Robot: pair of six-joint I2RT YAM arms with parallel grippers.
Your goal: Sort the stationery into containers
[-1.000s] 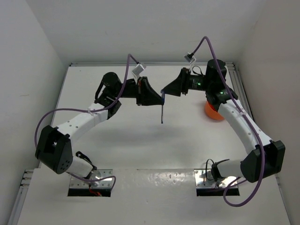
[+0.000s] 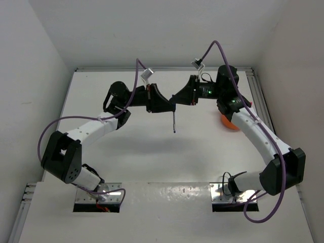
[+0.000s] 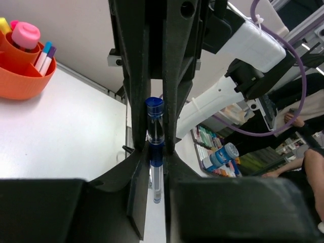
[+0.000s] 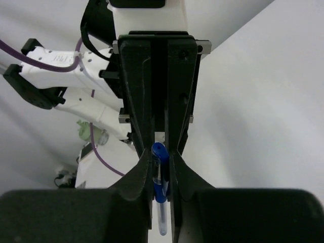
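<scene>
A slim blue-and-clear pen point(image 2: 174, 121) hangs upright between the two grippers, which meet near the table's middle. In the left wrist view the pen point(image 3: 156, 126) sits between the fingertips of my left gripper; whether they grip it I cannot tell. My right gripper is shut on the same pen, whose blue cap shows at the top and clear barrel below.
An orange organiser point(image 2: 229, 121) stands at the table's right side, partly under the right arm; in the left wrist view it point(image 3: 23, 81) holds markers and pens. The table point(image 2: 126, 152) is otherwise clear.
The right arm has moved slightly left.
</scene>
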